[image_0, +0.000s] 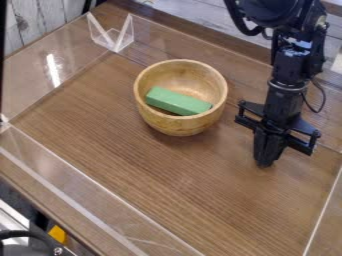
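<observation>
The black robot arm reaches down from the top right to my gripper (267, 156), which is low over the wooden table (120, 190), to the right of a wooden bowl (198, 120). A green block (177, 100) lies in the bowl. The fingertips are dark and small, so whether they are apart or together, or have anything between them, is unclear.
A white wire-like object (110, 38) sits at the back left. The front and left of the table are clear. Cables and a small yellow item are beyond the lower left edge.
</observation>
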